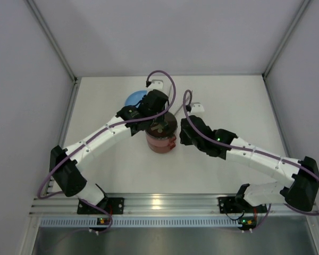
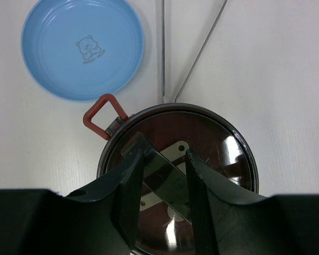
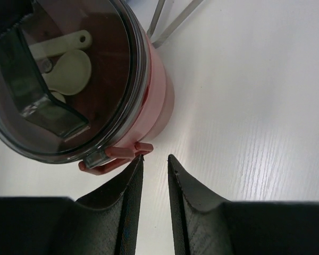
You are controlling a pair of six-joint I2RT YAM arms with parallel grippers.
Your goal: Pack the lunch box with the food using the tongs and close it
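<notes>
The lunch box is a pink round pot (image 1: 160, 145) under a dark see-through lid (image 2: 212, 138). Pale spoon-like pieces (image 3: 72, 71) show through the lid. Across its top runs a clear dark handle (image 2: 173, 186). My left gripper is over the lid, its fingers apart on either side of that handle; whether they touch it, I cannot tell. A red latch (image 3: 114, 159) sticks out from the near right side of the pot, and another red latch (image 2: 103, 114) from the far left. Beside the near latch, my right gripper stands partly open and empty.
Behind the pot, a blue plate (image 2: 82, 50) with a bear print lies on the white table (image 1: 234, 101). A pair of thin metal tongs, its arms spread, lies between plate and open table. The table's right side is clear. Both arms are close together near the pot.
</notes>
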